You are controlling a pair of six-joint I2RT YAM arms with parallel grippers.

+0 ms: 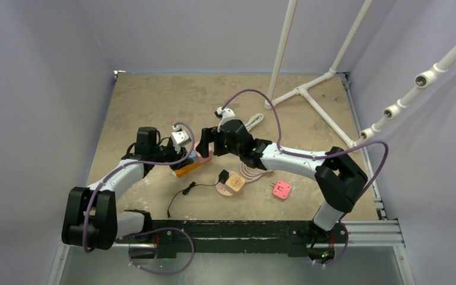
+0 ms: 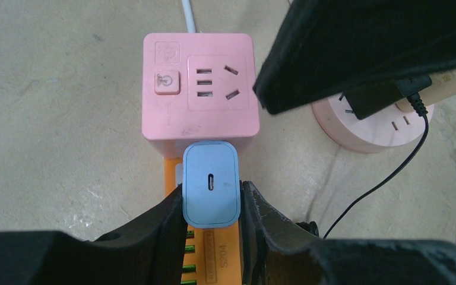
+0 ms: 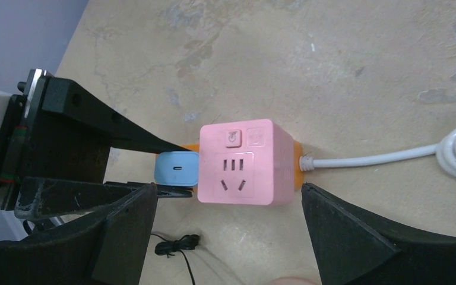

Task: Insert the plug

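Observation:
My left gripper is shut on a light blue plug, just beside a pink cube socket, both over an orange power strip. In the right wrist view the blue plug touches or nearly touches the left side of the pink socket. My right gripper is open above the pink socket, its fingers wide apart with nothing gripped.
A round pink strip with a black adapter and beige block stands at front centre, its dark cable lying nearby. A red plug lies to the right. White pipes line the right side.

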